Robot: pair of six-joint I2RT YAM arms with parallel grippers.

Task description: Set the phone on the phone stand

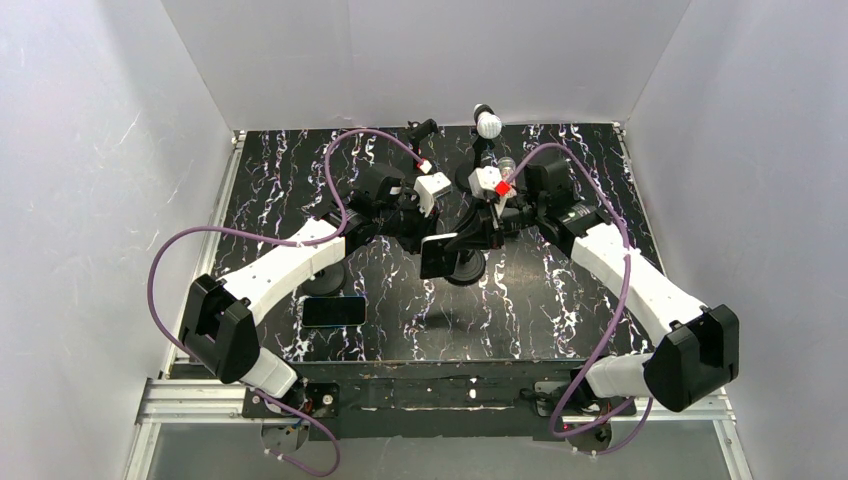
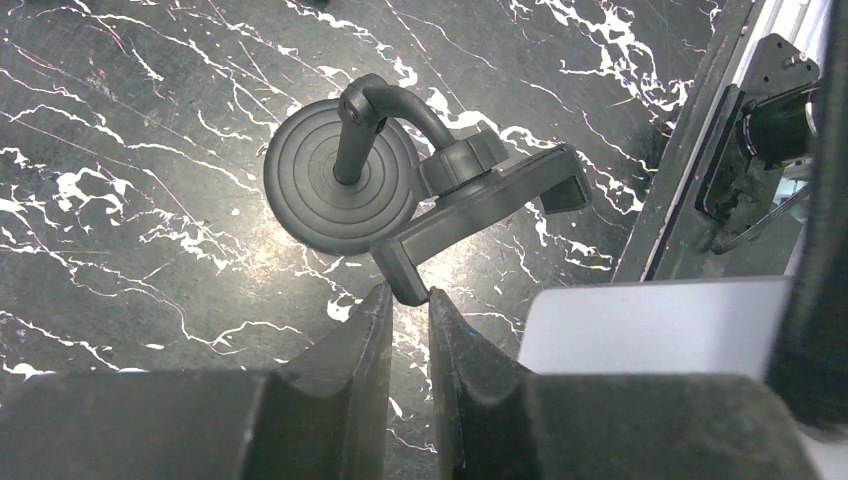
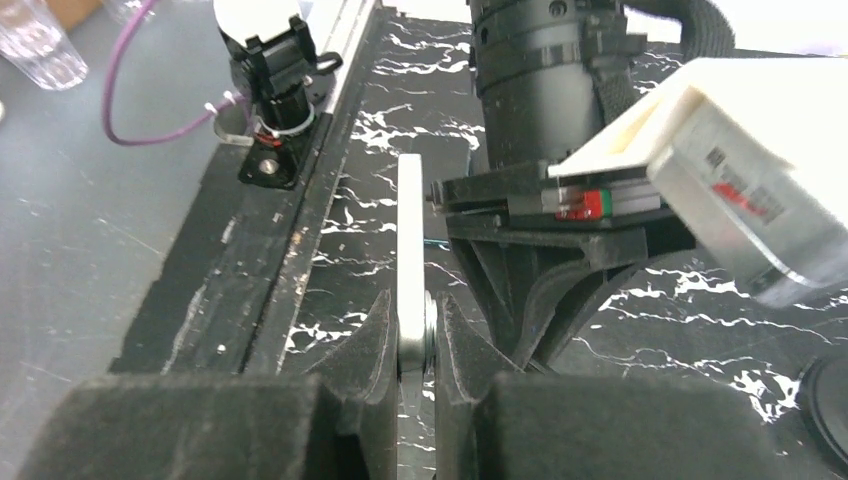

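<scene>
The phone is in my right gripper, which is shut on it; it hangs upright, edge-on in the right wrist view, and its pale back shows at the lower right of the left wrist view. My left gripper has its fingertips close together at the end of the stand's black holder; whether it grips that holder I cannot tell for sure. The stand's round base rests on the marble table. In the top view, the phone partly covers the stand.
A second dark phone lies at the front left beside a round black base. At the back stand a black mount, a stand with a white head and a glass. The front centre is clear.
</scene>
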